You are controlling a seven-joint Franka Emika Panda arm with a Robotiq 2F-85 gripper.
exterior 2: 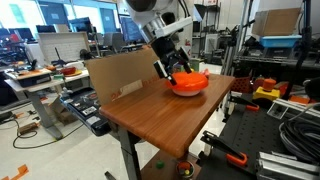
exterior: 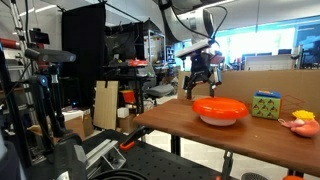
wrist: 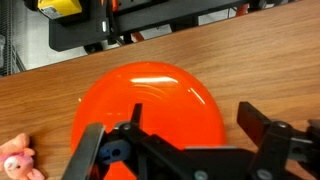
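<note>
An orange-red round lid or plate (exterior: 219, 106) rests on top of a white bowl (exterior: 220, 120) on the wooden table. From the wrist view the orange disc (wrist: 150, 95) fills the middle, its near part hidden behind my gripper. The two dark fingers (wrist: 262, 130) stand wide apart, with no object held between them. In the other outside view my gripper (exterior 2: 176, 80) hangs above and beside the orange disc (exterior 2: 189, 83), apparently not touching it.
A green and blue box (exterior: 266, 105) and a pink plush toy (exterior: 300, 123) stand at the table's right. The wooden table (exterior 2: 160, 122) has bare room in front of the bowl. A black rail with clamps runs along its edge.
</note>
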